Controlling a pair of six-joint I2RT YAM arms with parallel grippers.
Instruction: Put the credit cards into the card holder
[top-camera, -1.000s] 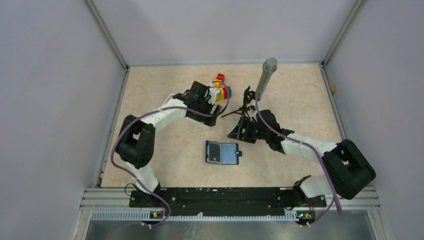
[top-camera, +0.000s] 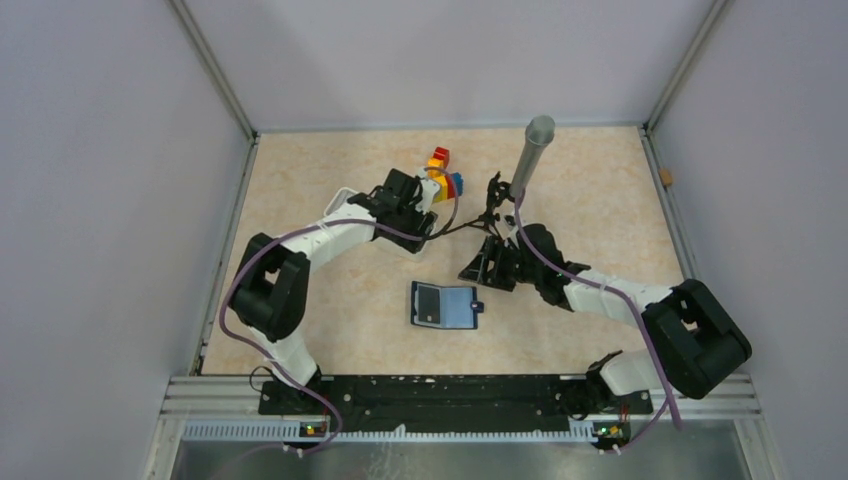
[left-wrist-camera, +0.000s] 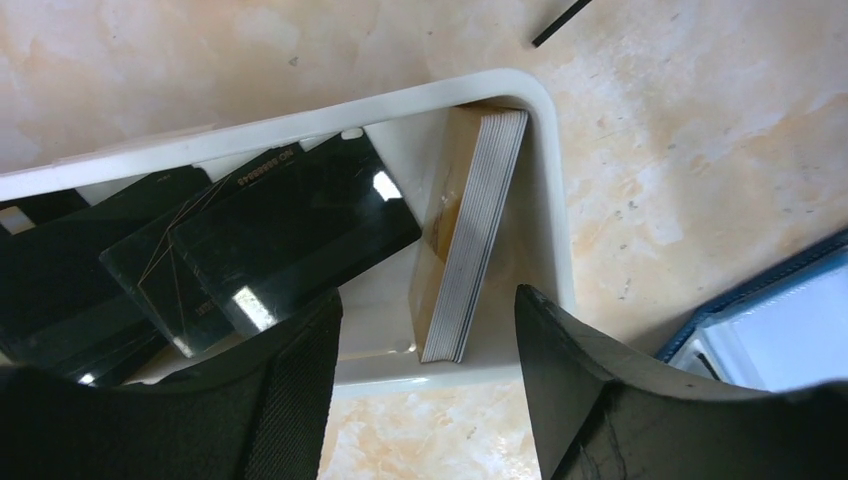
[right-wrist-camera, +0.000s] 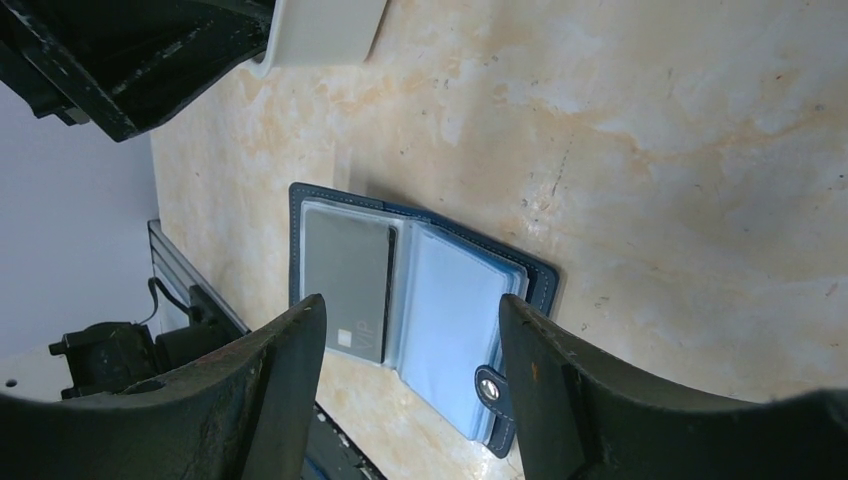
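Observation:
Dark cards (left-wrist-camera: 300, 225) lie overlapped at the left of a white tray (left-wrist-camera: 430, 93) in the left wrist view. A stack of cards (left-wrist-camera: 472, 235) stands on edge near the tray's right end. Above it my left gripper has its fingers spread, with the stack's lower end showing in the gap and no finger touching it. The card holder (right-wrist-camera: 455, 320) lies open, blue-edged with clear sleeves; a grey card (right-wrist-camera: 345, 280) shows in its left side. My right gripper hangs open over the holder side, holding nothing.
Toy bricks (top-camera: 443, 180) stand behind the tray. A black stand with a grey pole (top-camera: 533, 150) rises at the back, right of the tray. Bare table lies left and right of the holder.
My left gripper has shifted slightly over the tray. The right gripper has moved slightly; the holder stays in place.

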